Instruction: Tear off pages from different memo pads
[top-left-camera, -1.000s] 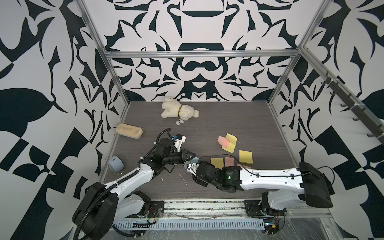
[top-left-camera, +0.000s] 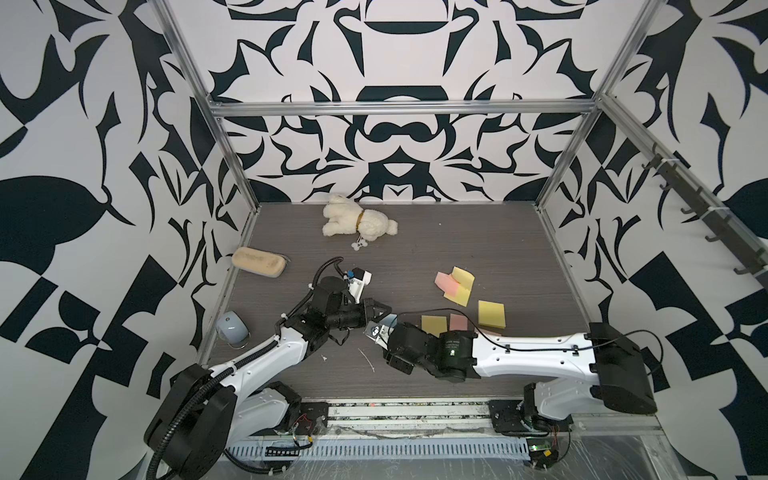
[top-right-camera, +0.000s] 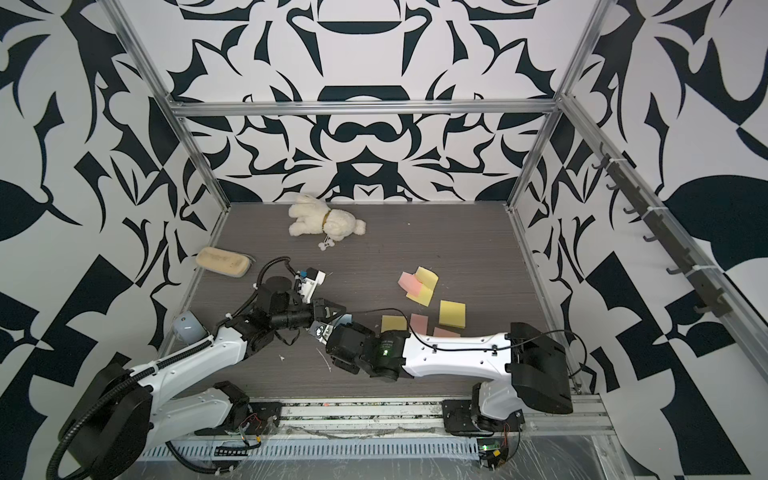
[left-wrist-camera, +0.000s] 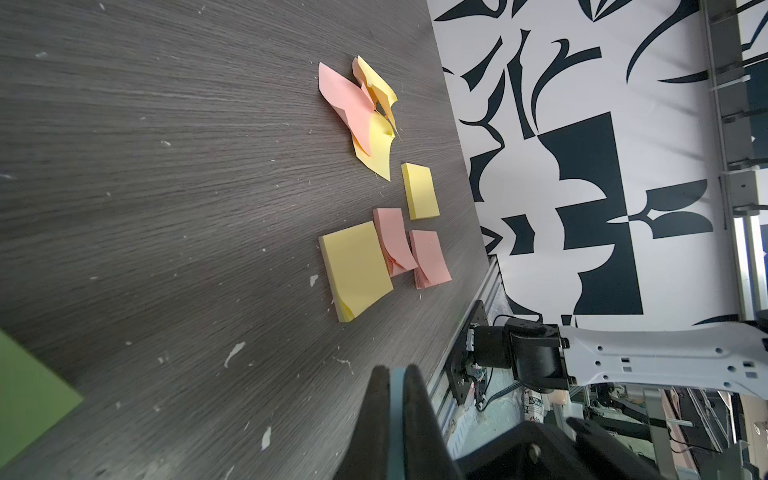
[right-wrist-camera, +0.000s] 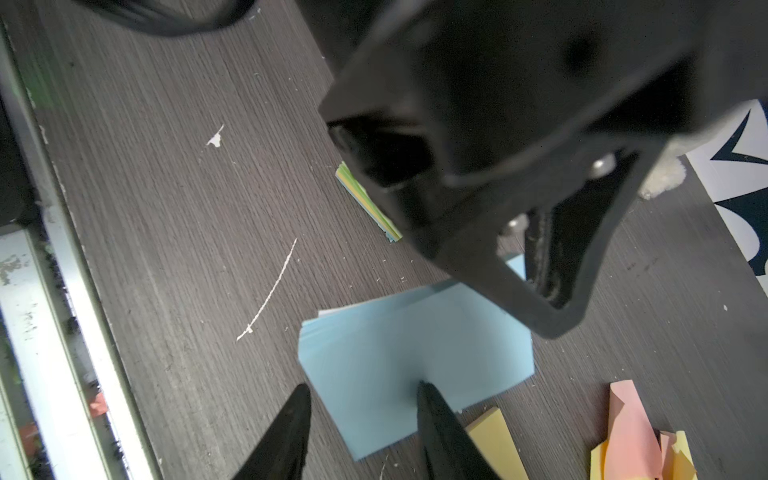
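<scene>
A thin blue memo pad (right-wrist-camera: 416, 352) hangs tilted above the table, a few sheet edges showing along its top. My left gripper is shut on it, and the pad appears edge-on as a narrow blue strip between the dark fingers. Opposite, my right gripper is part open, its fingertips standing apart at the pad's lower edge. Whether they touch the paper, I cannot tell. Yellow (left-wrist-camera: 356, 268) and pink (left-wrist-camera: 392, 240) pads lie on the table, with another pink pad (left-wrist-camera: 430, 257) and a smaller yellow pad (left-wrist-camera: 420, 190) close by.
Loose pink and yellow sheets (top-left-camera: 456, 285) lie crumpled behind the pads. A green pad (left-wrist-camera: 28, 400) rests near the left gripper. A white plush toy (top-left-camera: 357, 218), a beige case (top-left-camera: 258, 261) and a grey mouse (top-left-camera: 232, 329) sit farther off. The back right table is clear.
The right arm has shifted slightly left, and its gripper has moved a little at the blue pad. The left arm has stayed still.
</scene>
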